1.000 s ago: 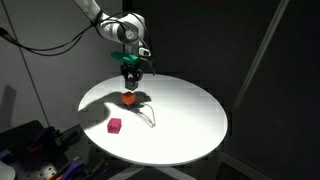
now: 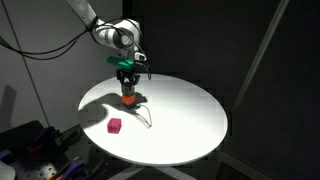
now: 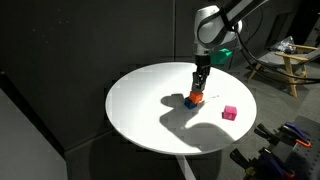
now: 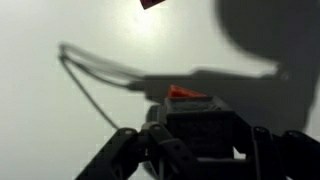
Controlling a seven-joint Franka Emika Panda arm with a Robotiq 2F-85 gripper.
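On the round white table, the orange block (image 2: 128,100) stands directly below my gripper (image 2: 128,88), with hardly any gap showing. A blue block (image 3: 190,103) lies close under the orange block (image 3: 196,97) in the second exterior view; the orange one rests on the blue. In the wrist view, a dark, block-like thing (image 4: 200,125) fills the space between my fingers, and the gripper appears shut on it. Only a corner of the orange block (image 4: 183,92) shows past it. Off to one side sits a pink block (image 2: 114,126), apart from the others.
The white table (image 2: 185,110) is bare over its wide far side from the arm. Clamps (image 2: 45,140) and other tools lie by its near edge. The arm's shadow falls across the tabletop around the blocks.
My gripper has come down towards the orange block over the last second. The orange and pink blocks look to be in the same places.
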